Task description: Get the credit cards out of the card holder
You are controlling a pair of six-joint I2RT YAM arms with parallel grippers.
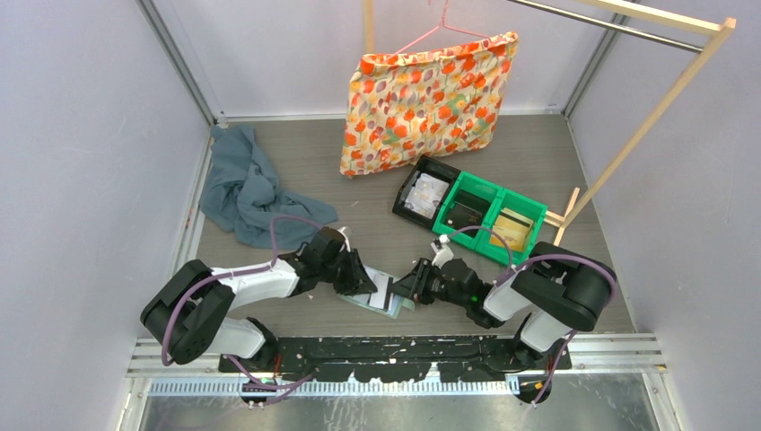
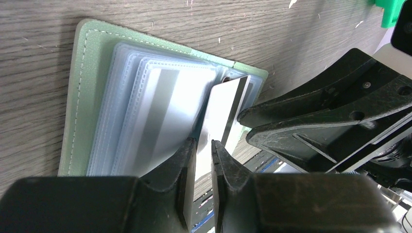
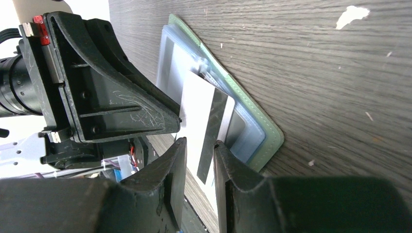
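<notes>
A pale green card holder (image 1: pixel 395 307) with clear sleeves (image 2: pixel 160 107) lies on the table between my two grippers. A white card with a dark stripe sticks out of a sleeve, also seen as a card (image 3: pixel 199 116) in the right wrist view. My left gripper has its fingertips at the card's edge, part open. My right gripper is at the card from the other side, fingers part open over it. Whether either grips the card is unclear.
A black bin (image 1: pixel 404 203) and green bins (image 1: pixel 489 189) stand at the back right. A blue cloth (image 1: pixel 251 197) lies at the left, and a flowered fabric bag (image 1: pixel 422 99) hangs at the back. The table between them is otherwise clear.
</notes>
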